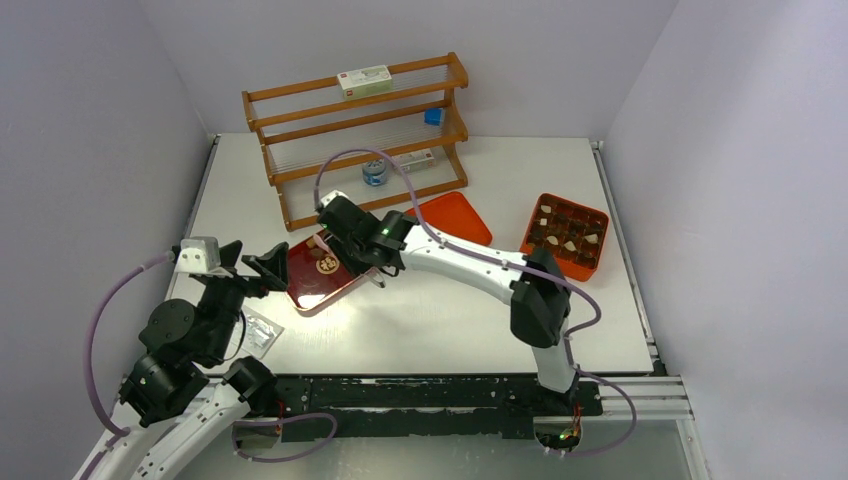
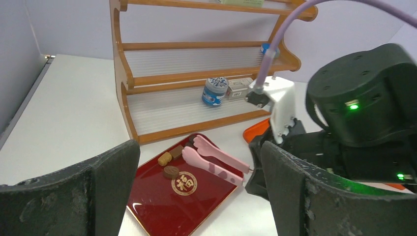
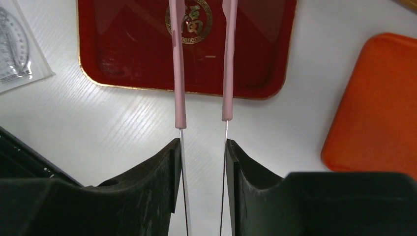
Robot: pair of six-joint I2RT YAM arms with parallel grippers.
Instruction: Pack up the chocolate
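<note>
Several brown chocolates, among them a round one (image 2: 170, 172) and a lighter one (image 2: 164, 159), lie at the far end of the dark red tray (image 2: 167, 211). My right gripper is shut on pink-tipped tongs (image 3: 228, 64), whose two arms stand apart over the tray. Their tips (image 2: 191, 153) are beside a dark chocolate at the tray's far edge; whether they touch it I cannot tell. My left gripper is open and empty, near the tray's left side. An orange box (image 1: 575, 267) with dark compartments, some holding pale pieces, stands at the right.
Flat on the table between tray and box is an orange lid (image 1: 462, 215), partly behind the right arm. A wooden rack (image 1: 283, 200) with a blue jar (image 2: 215, 91) and small boxes stands behind. By the left arm lies a clear packet (image 1: 262, 333). Front-right tabletop is clear.
</note>
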